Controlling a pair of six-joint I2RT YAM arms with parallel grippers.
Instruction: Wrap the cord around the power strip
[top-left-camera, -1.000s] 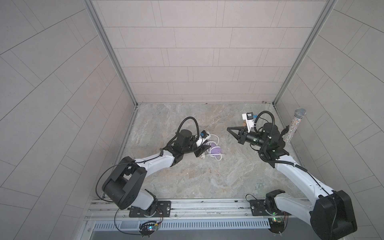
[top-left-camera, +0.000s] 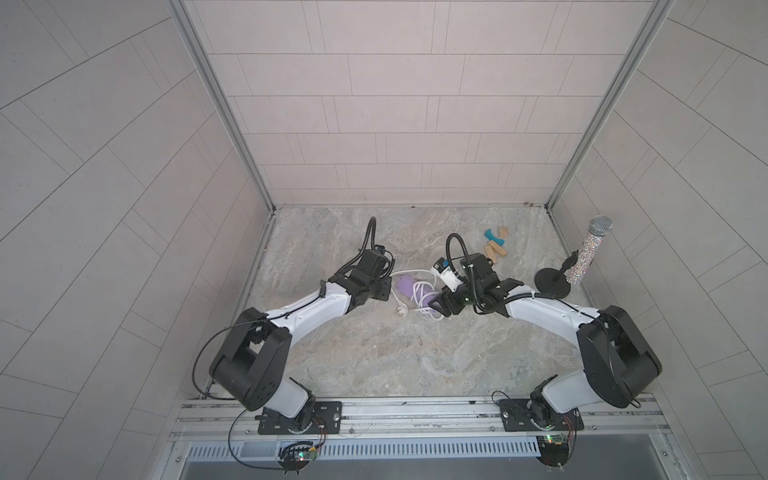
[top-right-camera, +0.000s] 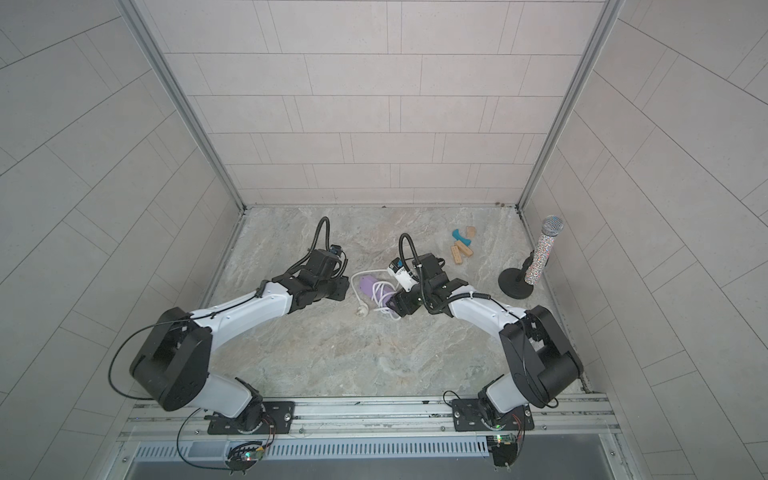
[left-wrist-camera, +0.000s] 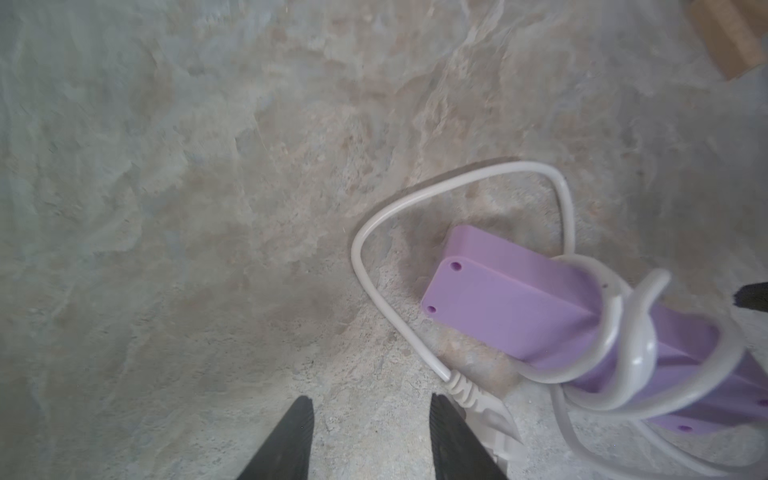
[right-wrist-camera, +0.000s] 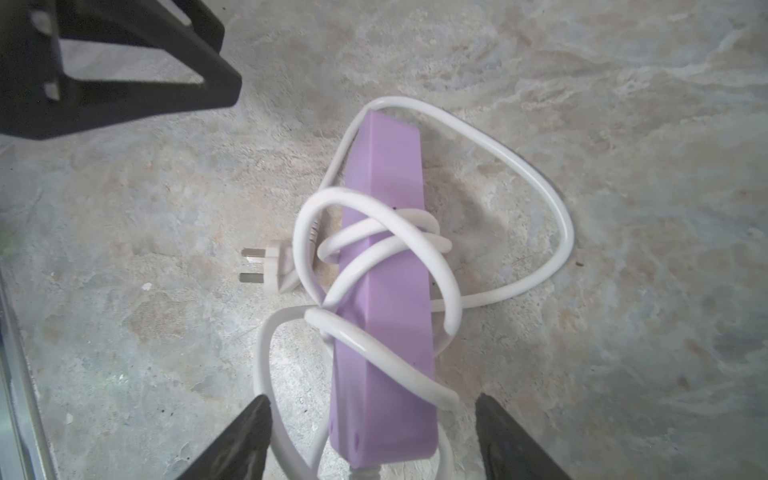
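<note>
The lilac power strip (left-wrist-camera: 504, 296) lies on the stone surface with loops of white cord (right-wrist-camera: 392, 368) looped loosely around and over it. A long loop runs past the strip's bare end. The white plug (right-wrist-camera: 280, 264) lies beside the strip. My left gripper is open just left of the strip, over the plug side, nothing between its fingers. My right gripper is open above the strip's other end, its fingers either side of that end and the cord there, not shut on them.
Wooden blocks (top-right-camera: 457, 253) and a blue piece (top-right-camera: 461, 238) lie at the back right. A sparkly microphone on a black stand (top-right-camera: 516, 284) stands at the right edge. The back left and front surface are clear.
My right gripper has come left and down to the strip's end. My left gripper has drawn back leftward from over the strip.
</note>
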